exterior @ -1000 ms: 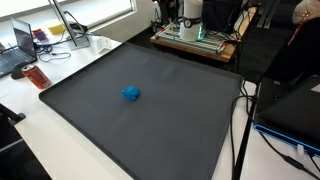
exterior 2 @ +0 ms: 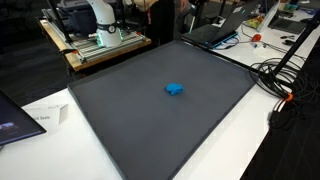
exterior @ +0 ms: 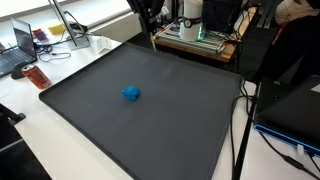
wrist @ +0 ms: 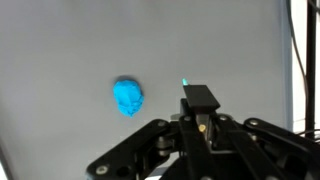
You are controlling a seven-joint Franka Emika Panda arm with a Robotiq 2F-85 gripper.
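A crumpled bright-blue lump [exterior: 130, 93], perhaps cloth or putty, lies on the dark grey mat [exterior: 150, 130]; exterior view 2 shows the same blue lump [exterior 2: 174, 89] near the mat's middle. In the wrist view the blue lump [wrist: 128, 97] is left of my gripper, clear of it. The fingers are shut on a thin stick-like thing, mostly hidden, whose small teal tip [wrist: 185, 82] pokes out past the fingers. My gripper [exterior: 150, 20] hangs high over the mat's far edge in exterior view 1.
An orange-red can [exterior: 37, 77] and a laptop [exterior: 22, 40] stand off the mat's left side. A wooden box or tray [exterior: 190, 43] with odds and ends lies beyond the far edge. Cables run along the right. Most of the mat is bare.
My gripper has come down into exterior view 1 at the top, over the mat's far edge, with the thin thing below it. The blue lump has not moved.
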